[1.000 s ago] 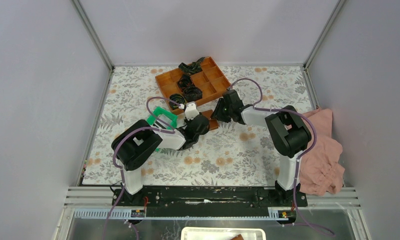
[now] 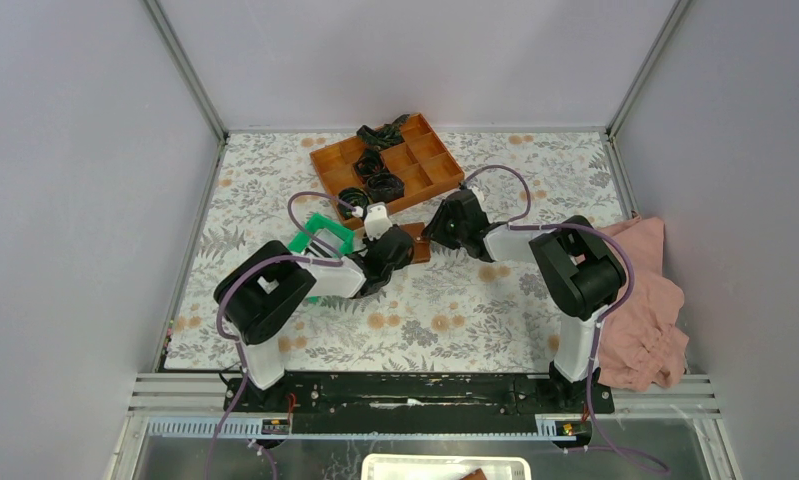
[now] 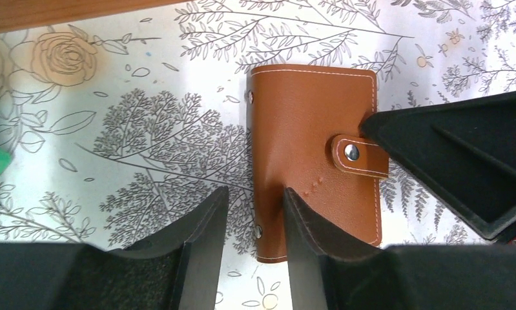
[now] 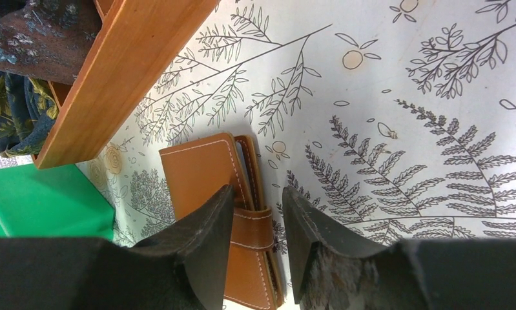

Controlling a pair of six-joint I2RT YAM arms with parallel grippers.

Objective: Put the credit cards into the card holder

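Observation:
The brown leather card holder (image 3: 307,129) lies closed on the patterned cloth, its strap (image 3: 353,155) unsnapped over the front. At its spine side, my left gripper has its fingers parted, with the spine edge seen between them. My right gripper is open at the strap side, the holder's opening edge showing between its fingers. One black right finger (image 3: 429,135) reaches the strap edge in the left wrist view. Whether either gripper's fingers touch the holder, I cannot tell. No credit card can be made out clearly.
Left of the holder stands a green box (image 2: 306,234), partly covered by my left arm. A wooden compartment tray (image 2: 430,165) with dark rolled items sits behind. Pink cloth (image 2: 643,320) hangs at the right edge. The front middle of the table is clear.
The card holder and my left gripper have shifted slightly left. Earlier, my right gripper came a little toward the front, beside the holder's right edge.

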